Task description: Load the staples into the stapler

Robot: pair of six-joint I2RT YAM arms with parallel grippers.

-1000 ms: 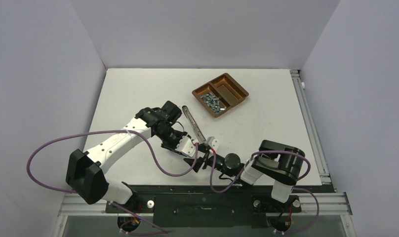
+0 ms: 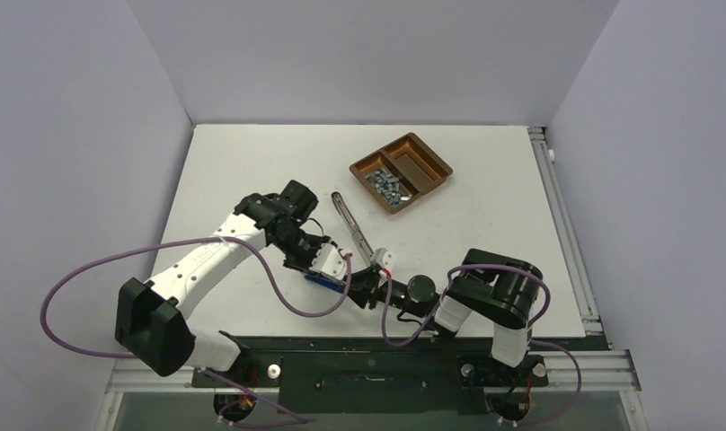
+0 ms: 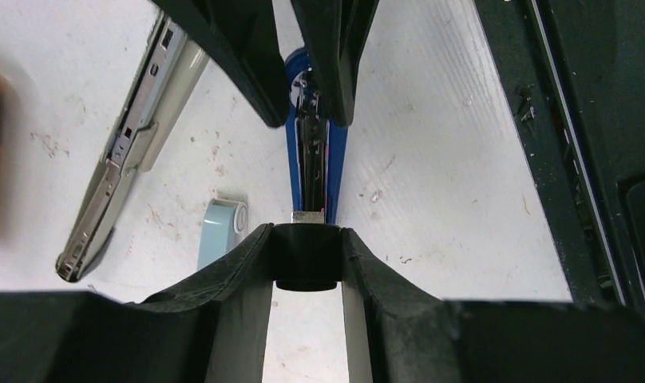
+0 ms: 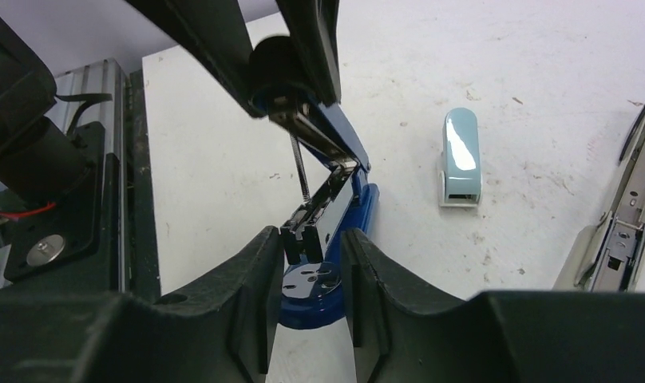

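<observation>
A blue stapler (image 4: 315, 307) is on the table, its metal magazine raised toward the camera in the right wrist view. My left gripper is shut on the black end of the stapler's top, seen above the magazine in the right wrist view. My right gripper has its fingertips either side of the magazine's front end; whether they touch it is unclear. In the left wrist view the right gripper's fingers (image 3: 323, 56) reach over the stapler's far end. In the top view both grippers crowd over the stapler, largely hiding it.
A light-blue mini stapler (image 4: 461, 152) stands beside the stapler. A long silver stapler (image 2: 350, 220) lies behind it. A brown two-compartment tray (image 2: 422, 166) with small grey pieces sits at the back. The table's front edge is close to both arms.
Both arms have shifted slightly left in the top view over the last second, and more of the blue stapler shows beneath the left gripper.
</observation>
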